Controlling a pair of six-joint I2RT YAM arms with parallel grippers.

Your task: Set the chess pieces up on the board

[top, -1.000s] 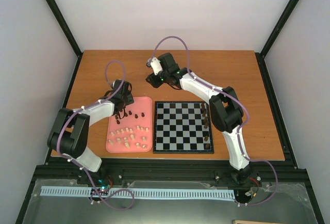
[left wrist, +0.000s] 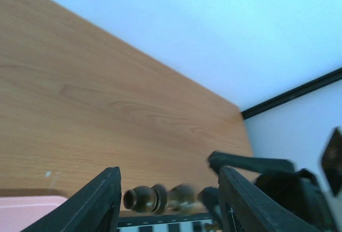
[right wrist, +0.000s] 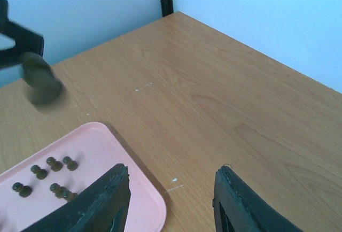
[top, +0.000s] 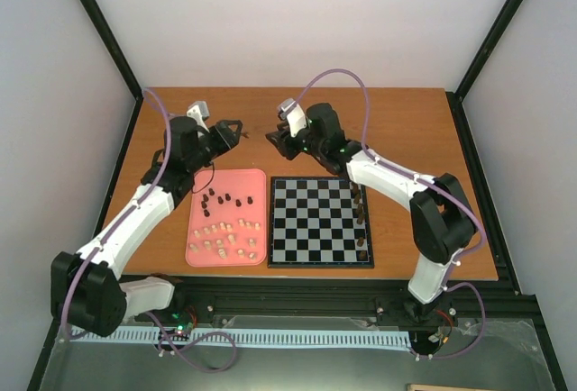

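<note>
A dark chess piece (left wrist: 141, 199) is loose in the air, crosswise just past the fingertips of my left gripper (top: 242, 130), which is open and raised beyond the tray's far edge. In the right wrist view the same piece (right wrist: 43, 85) shows blurred at the upper left. My right gripper stands open and empty, facing the left one across a small gap beyond the board. The black-and-white chessboard (top: 322, 266) carries several dark pieces (top: 361, 213) along its right side; its other squares look bare. Dark pieces (right wrist: 70, 163) and light pieces (top: 222, 252) stand in the pink tray (top: 257, 254).
The tray sits directly left of the board, the two nearly touching. Bare wooden table (top: 406, 130) stretches behind and to the right of the board. White walls (top: 297, 31) enclose the back and sides.
My left gripper has risen from the tray and swung right and away with the dark piece, now turned toward the right gripper.
</note>
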